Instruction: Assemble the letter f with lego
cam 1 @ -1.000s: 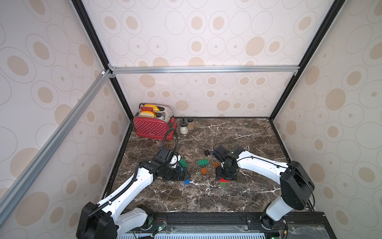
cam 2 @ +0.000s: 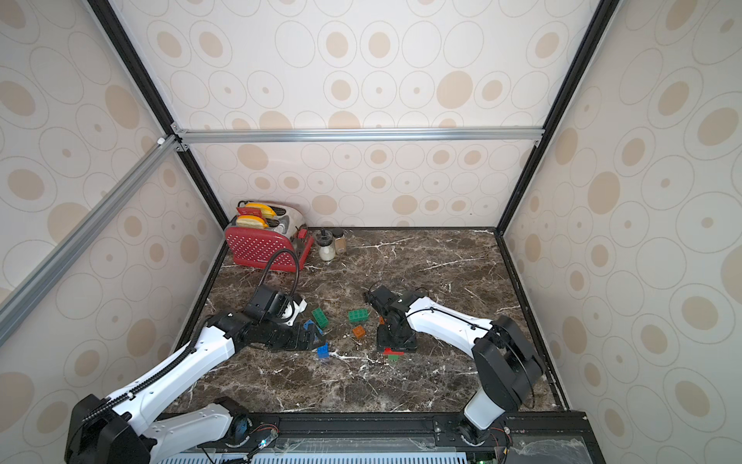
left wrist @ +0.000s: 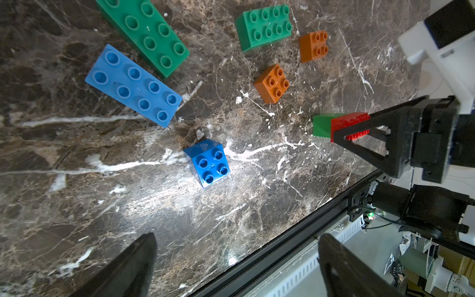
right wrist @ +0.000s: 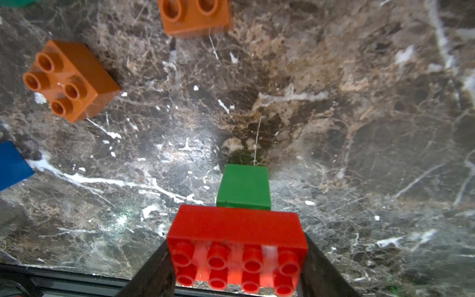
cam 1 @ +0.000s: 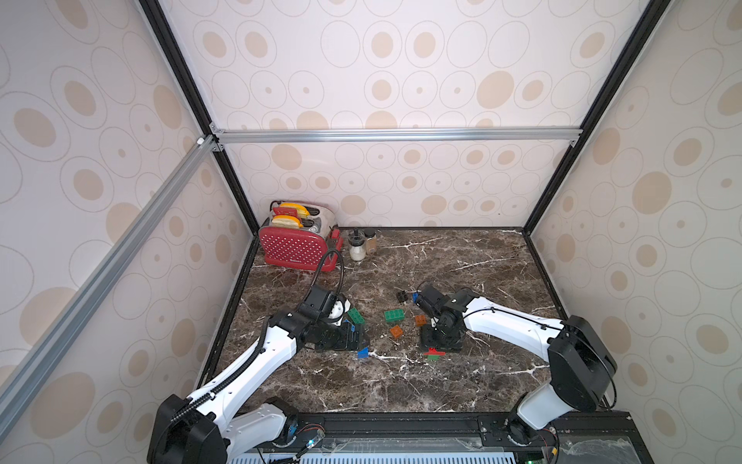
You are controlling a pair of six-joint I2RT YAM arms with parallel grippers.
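Note:
In the right wrist view a red eight-stud brick (right wrist: 237,227) is gripped lengthwise by my right gripper, its studs facing the gripper. A green brick (right wrist: 245,185) shows against the red one's other side; whether the two are pressed together I cannot tell. My left gripper stands open and empty above the table, its blurred fingers (left wrist: 118,267) wide apart. Beneath it lies a blue four-stud brick (left wrist: 210,163), studs up. A long blue brick (left wrist: 133,85) rests beside a long green brick (left wrist: 143,34).
Another green brick (left wrist: 263,26) and two orange bricks (left wrist: 272,83) (left wrist: 313,46) lie between the arms. A red toaster (cam 1: 297,239) and small jars (cam 1: 357,246) stand at the back left. The front table strip is clear.
The right arm's upper part has shifted slightly right, while its gripper and the red brick have barely moved. The left arm has stayed still.

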